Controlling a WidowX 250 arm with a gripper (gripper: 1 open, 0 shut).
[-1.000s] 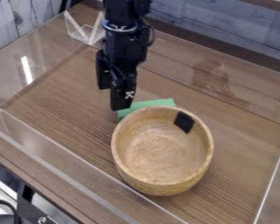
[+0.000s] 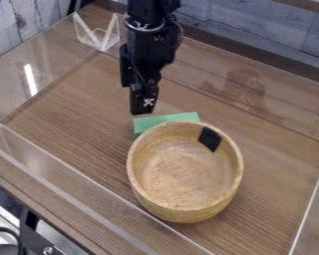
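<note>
My black gripper (image 2: 141,92) hangs at the top middle, open, above and a little left of a green rectangular piece (image 2: 162,122). That piece lies on the wooden table just behind a large tan bowl (image 2: 175,189), which partly covers it. A small black block (image 2: 210,138) sits at the bowl's back right rim. Nothing shows between my fingers.
The wooden table (image 2: 69,149) is clear to the left and right of the bowl. A clear plastic object (image 2: 96,30) is at the back left, and dark cables lie at the lower left corner.
My gripper has moved up and back, away from the green piece and bowl. The objects on the table look unchanged.
</note>
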